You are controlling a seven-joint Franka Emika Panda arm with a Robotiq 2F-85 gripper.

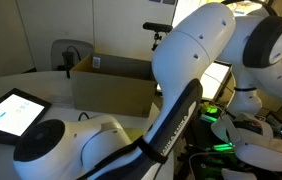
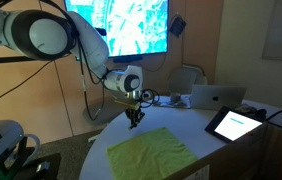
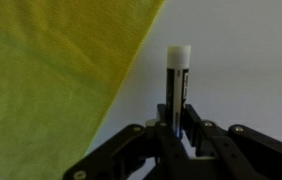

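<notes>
In the wrist view a slim marker [image 3: 177, 85], pale at its far end and dark along its body, stands out between the fingers of my gripper, which is shut on it. A yellow-green cloth [image 3: 51, 80] fills the left of that view, with the marker over the bare white table just to its right. Exterior view 2 has the gripper [image 2: 134, 120] above the table behind the cloth [image 2: 146, 158]; the marker is too small to make out there. From exterior view 1 the arm hides the gripper.
A brown open box [image 1: 113, 92] stands beside the tablet [image 1: 14, 114] with its lit screen. Exterior view 2 also has a laptop [image 2: 218, 97] at the back of the table. White table surface [image 2: 176, 122] is free around the cloth.
</notes>
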